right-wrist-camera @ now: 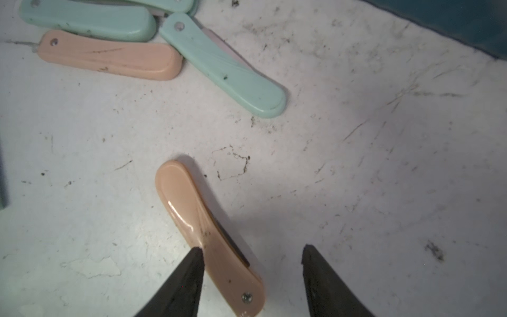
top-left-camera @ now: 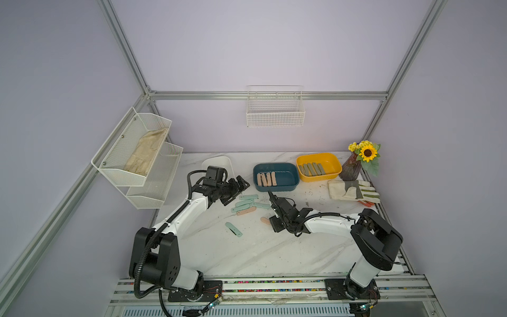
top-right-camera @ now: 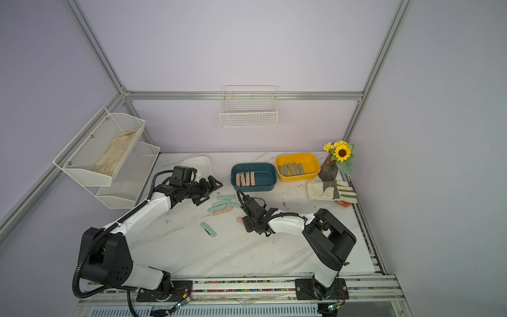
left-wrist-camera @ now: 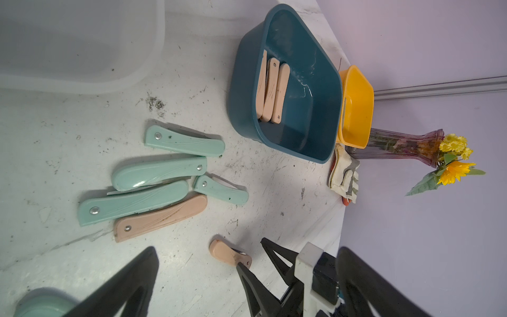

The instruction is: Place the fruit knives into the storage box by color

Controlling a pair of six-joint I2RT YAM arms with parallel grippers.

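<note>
One pink folding knife lies alone on the table, pivot end low in the right wrist view. Above it my right gripper stands open; the knife's lower half shows between its fingers, nearer the left one. Several green knives are clustered with another pink knife in the left wrist view; one more green knife lies apart. Several pink knives rest in the blue box, and grey-green ones in the yellow box. My left gripper is open and empty beside the cluster.
A white translucent bin stands at the back left, close to my left arm. A flower vase and gloves occupy the right side. The front of the table is clear.
</note>
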